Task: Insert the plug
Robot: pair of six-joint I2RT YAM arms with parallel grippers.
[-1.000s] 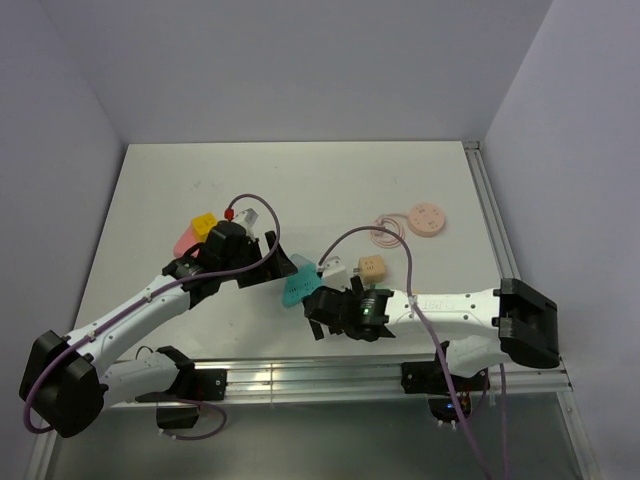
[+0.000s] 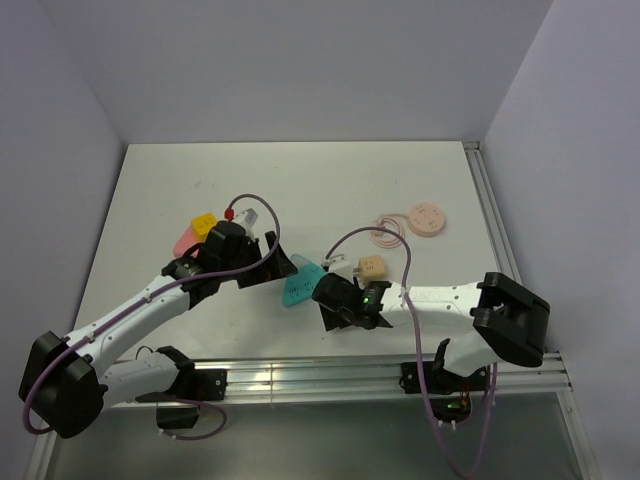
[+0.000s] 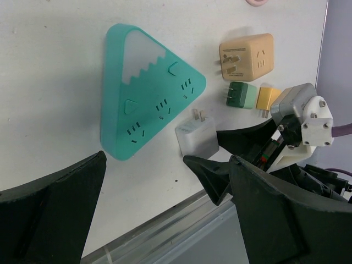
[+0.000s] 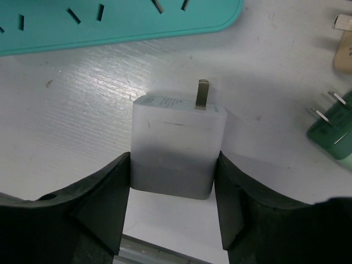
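A white plug with prongs up is held by my right gripper, whose fingers are shut on its sides in the right wrist view. Just beside it lies the teal triangular socket board (image 3: 148,93) with rows of slots, also in the top view (image 2: 301,289). My left gripper (image 2: 276,262) stands open above and left of the board; in the left wrist view its wide-apart fingers frame the board's near side, with nothing between them.
A beige cube plug (image 3: 247,58), a green plug (image 3: 240,96) and a yellow plug (image 3: 267,100) lie to the right of the board. A pink disc with cord (image 2: 426,219) is at the back right. The back middle is clear.
My right gripper has shifted slightly, and its fingers, seen spread in the earlier top views, are now closed on the white plug. The left arm stays still.
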